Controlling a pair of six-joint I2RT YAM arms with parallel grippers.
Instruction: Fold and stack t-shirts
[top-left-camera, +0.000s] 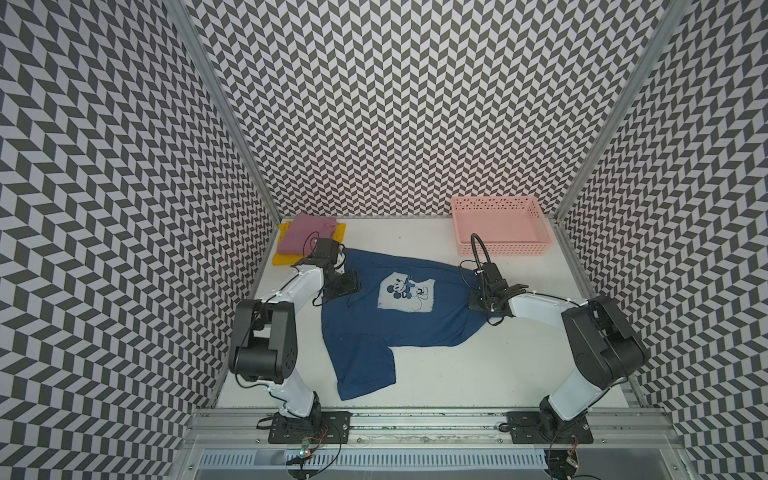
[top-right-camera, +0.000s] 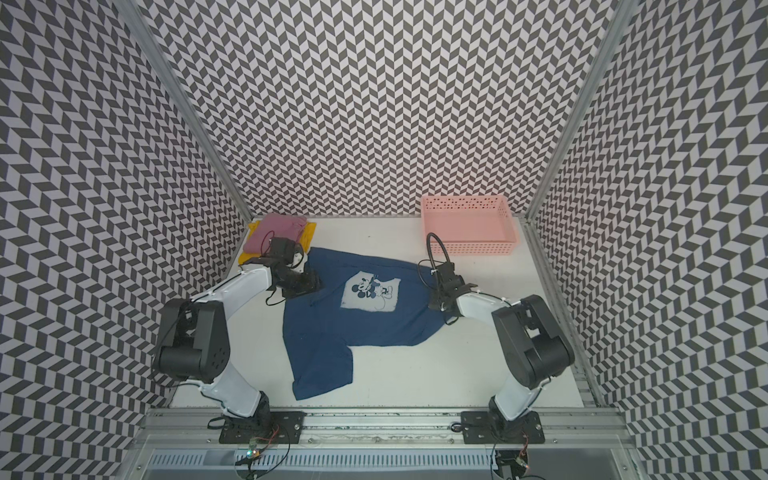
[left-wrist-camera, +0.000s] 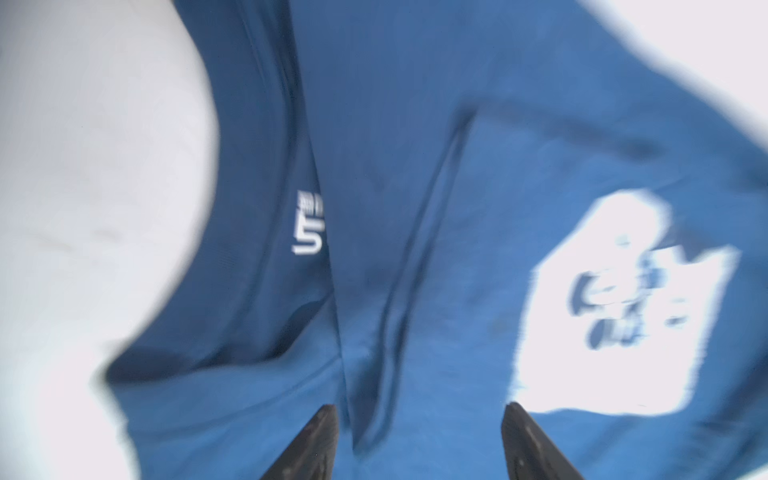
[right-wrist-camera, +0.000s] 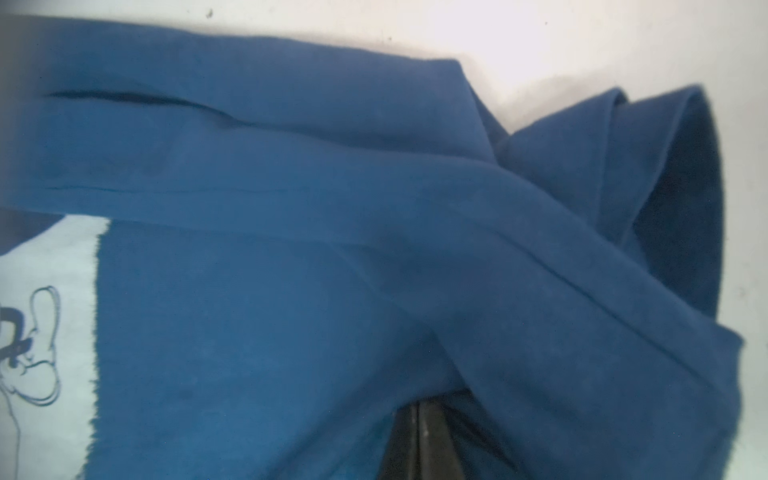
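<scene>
A blue t-shirt (top-left-camera: 360, 328) with a white cartoon patch (top-left-camera: 405, 293) lies across the middle of the table, one sleeve (top-left-camera: 364, 372) spread toward the front edge. Over its left end, my left gripper stands open, its fingers (left-wrist-camera: 308, 452) apart with only blue cloth below. The collar side with a white printed mark (left-wrist-camera: 308, 224) shows in the left wrist view. At the shirt's right end my right gripper is shut, its tips against the cloth among folds; whether fabric is pinched between them cannot be seen. Loose folds (right-wrist-camera: 640, 168) stand up at that end.
A pink folded shirt (top-left-camera: 304, 233) lies on a yellow one (top-left-camera: 286, 258) at the back left, close behind the left arm. A pink basket (top-left-camera: 502, 226), seemingly empty, stands at the back right. White table is bare at the front right.
</scene>
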